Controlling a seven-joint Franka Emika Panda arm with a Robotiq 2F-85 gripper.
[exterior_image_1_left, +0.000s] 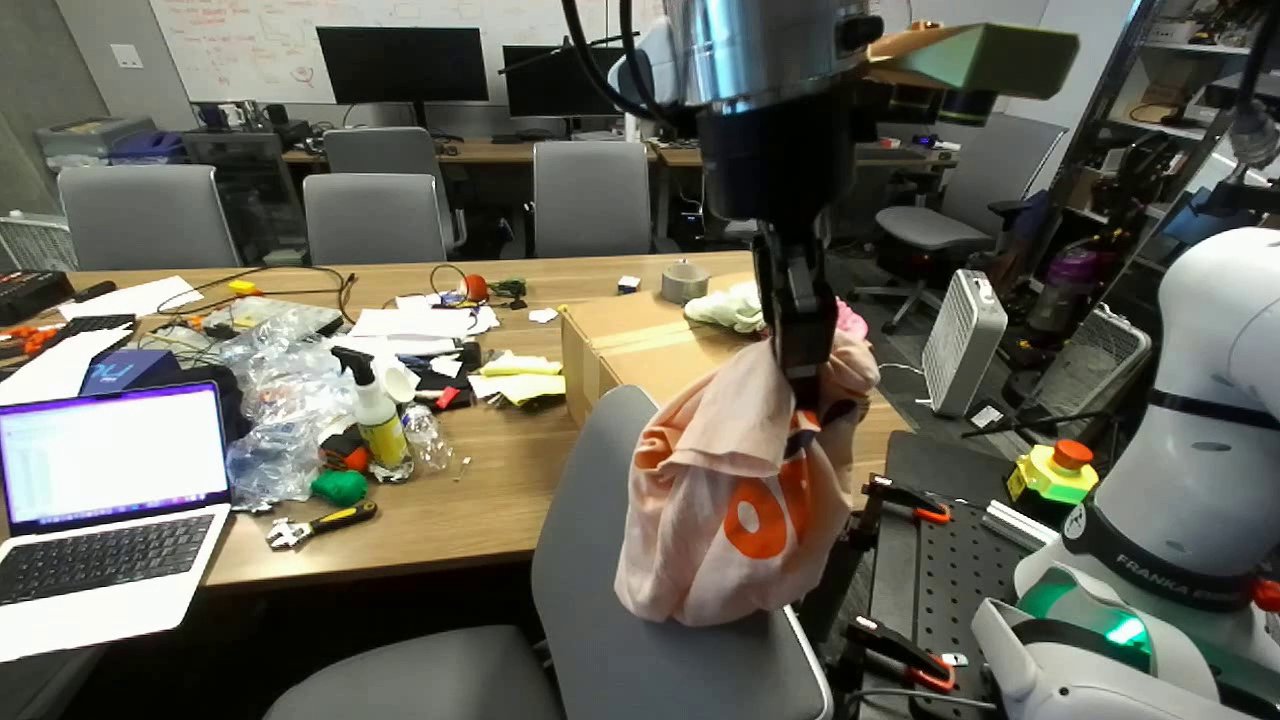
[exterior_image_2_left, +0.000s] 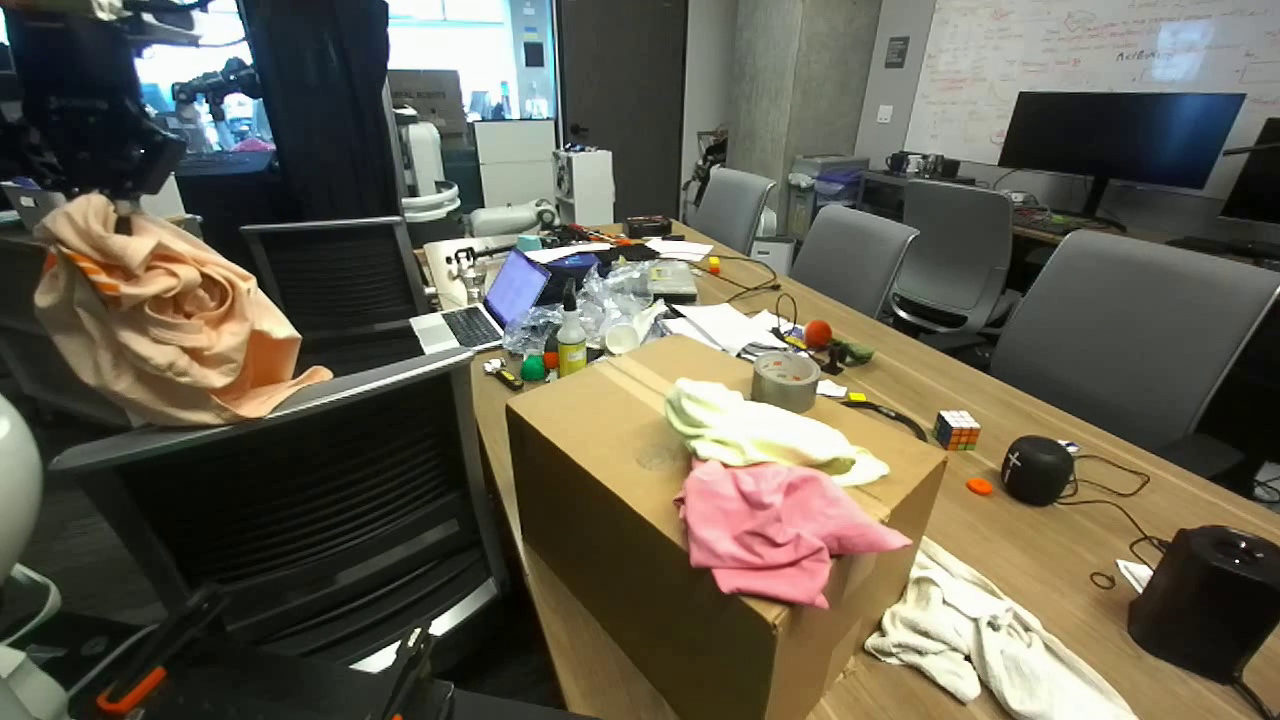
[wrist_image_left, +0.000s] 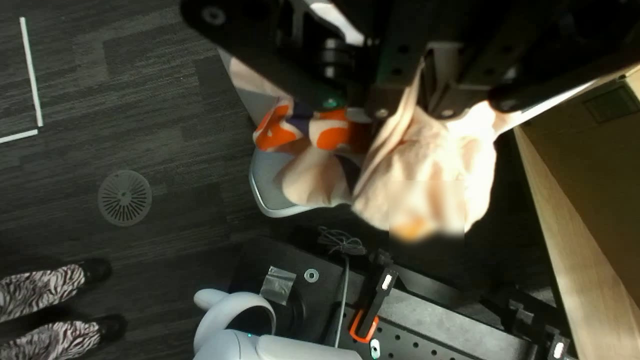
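Observation:
A peach cloth with an orange print hangs bunched from my gripper, whose fingers are shut on a fold of it. It drapes at the top of the grey chair back; in exterior view 2 the cloth meets the chair's top rim along its lower edge. In the wrist view a pinched fold of the cloth runs up between the fingers, and the printed part hangs to the left. The fingertips themselves are partly hidden by cloth in exterior view 2.
A cardboard box stands on the table beside the chair, carrying a pink cloth, a pale yellow cloth and a tape roll. A laptop and clutter fill the table's left. Clamps edge the robot's black base plate.

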